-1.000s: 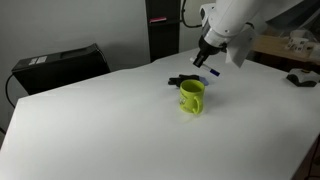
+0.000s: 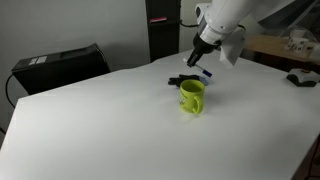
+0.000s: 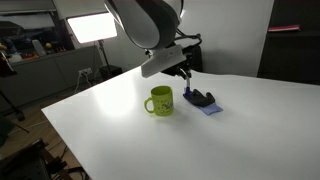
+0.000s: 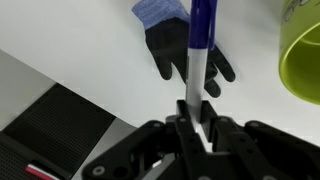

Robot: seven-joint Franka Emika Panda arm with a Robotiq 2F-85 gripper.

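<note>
My gripper is shut on a white marker [image 4: 198, 68] with a blue end, which points away from the fingers in the wrist view. In exterior view 2 the marker [image 3: 187, 86] hangs below the gripper [image 3: 184, 73], above the table and close to a dark glove. That glove [image 4: 170, 45] is black with a blue-grey cuff and lies flat beneath the marker. A lime-green mug [image 2: 191, 98] stands upright beside the glove, its opening up. Only part of the mug [image 4: 302, 62] enters the wrist view, at the right edge.
A black box-like device [image 2: 60, 72] sits at the table's far left in exterior view 1. Dark items [image 2: 301, 78] lie at the right side. The white table [image 2: 110, 130] is otherwise bare across its left and front areas.
The gripper has shifted slightly left in exterior view 1, carrying the marker with it. The mug and the glove have stayed where they were.
</note>
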